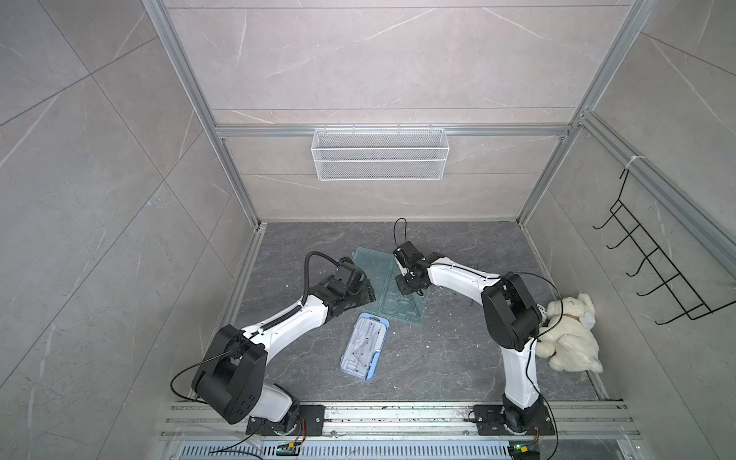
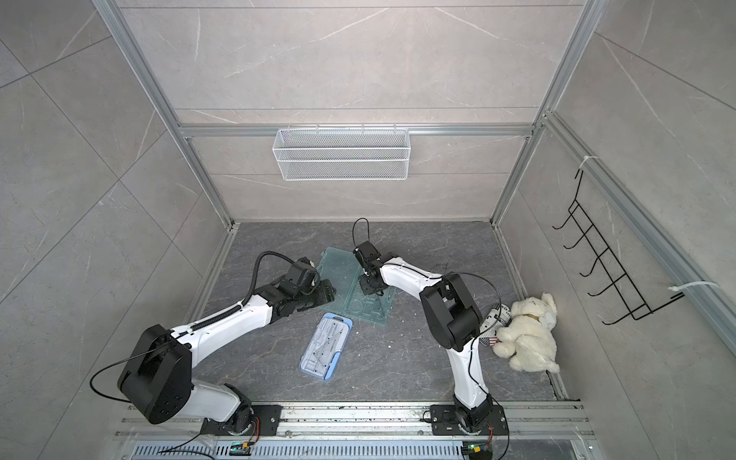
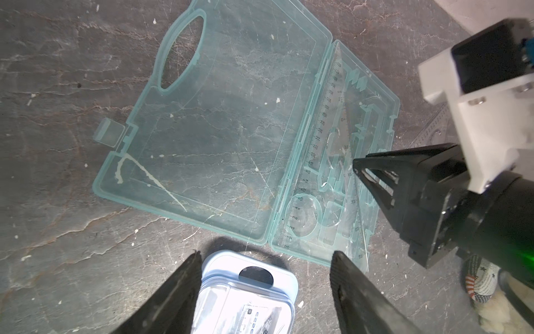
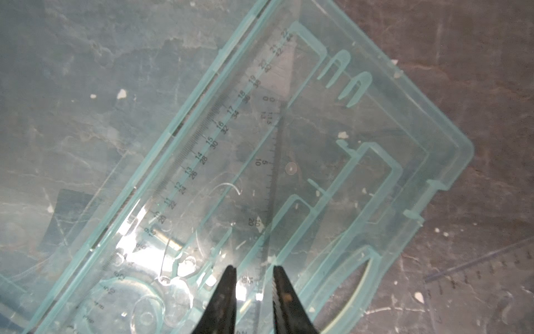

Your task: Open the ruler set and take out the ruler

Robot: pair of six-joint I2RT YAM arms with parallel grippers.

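Note:
A teal ruler case [image 3: 211, 128] lies open flat on the floor, its lid on the left. Its right half holds a clear straight ruler [image 3: 314, 139] along the hinge, with other clear pieces [image 4: 267, 167]. My right gripper is over that half, its fingers close together at a clear piece; in the right wrist view what lies between the tips is hard to make out. My left gripper hangs with fingers apart and nothing between them, above a closed blue-and-white case [image 1: 364, 346] lying in front of the teal one.
A white teddy bear [image 1: 567, 343] sits by the right wall. A loose clear piece [image 4: 478, 284] lies right of the teal case. A wire shelf [image 1: 379, 153] hangs on the back wall, a hook rack [image 1: 651, 260] on the right. The floor at left is clear.

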